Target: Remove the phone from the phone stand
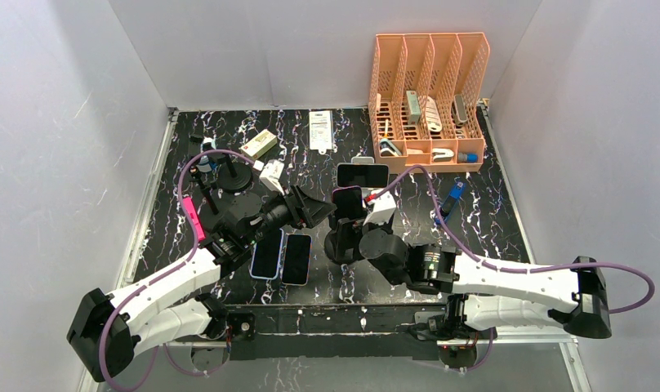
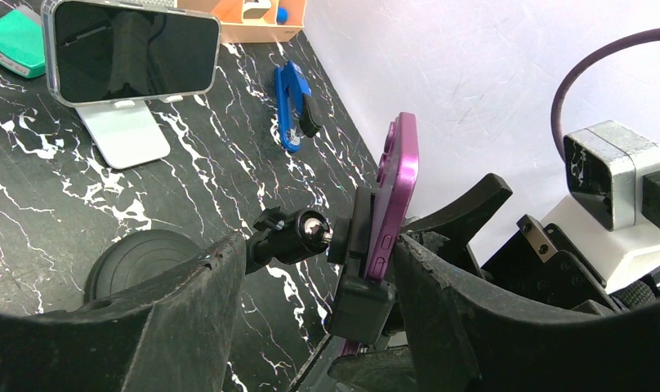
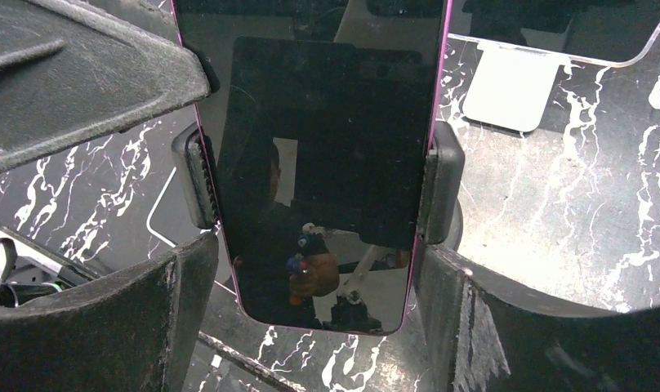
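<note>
A purple-edged phone (image 1: 346, 202) (image 2: 399, 181) sits upright in a black stand, whose clamp pads hug its sides and whose round base (image 2: 139, 265) shows in the left wrist view. My left gripper (image 1: 317, 211) is open, its fingers either side of the stand's upper left, one finger close to the phone's edge. My right gripper (image 1: 355, 237) is open around the phone's lower end, a finger at each side; whether they touch it is hard to tell.
Another phone on a white stand (image 1: 362, 175) stands behind. Two phones (image 1: 296, 260) lie flat at front left. A peach organizer (image 1: 429, 73) is at the back right, a blue tool (image 1: 449, 202) at the right. Black stands crowd the left side.
</note>
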